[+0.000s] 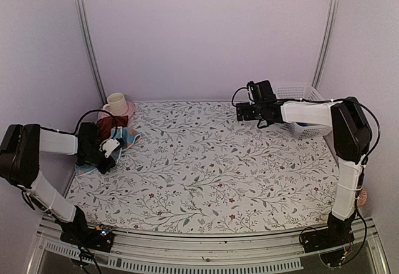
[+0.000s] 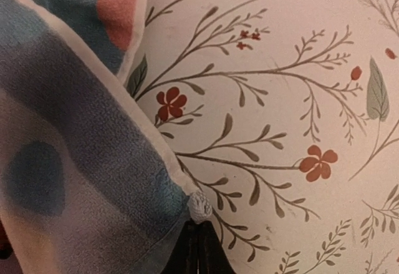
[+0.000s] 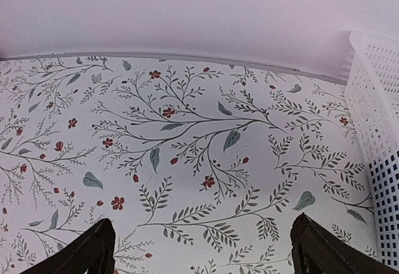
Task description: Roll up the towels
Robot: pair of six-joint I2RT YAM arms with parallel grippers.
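A patterned blue and pink towel point(image 1: 129, 137) with a pale hem lies at the far left of the table beside a dark red cloth point(image 1: 107, 126). My left gripper point(image 1: 108, 160) is down on the towel; in the left wrist view its fingertips point(image 2: 196, 230) are shut at the hem's corner, and whether cloth is pinched between them is hard to tell. My right gripper point(image 1: 243, 111) stands open above the table at the back right, nothing between its fingers, which show at the bottom of the right wrist view.
A white mesh basket point(image 3: 368, 80) stands at the back right, partly behind my right arm. A cream mug point(image 1: 116, 103) on a pink saucer sits at the back left. The floral table is clear in the middle.
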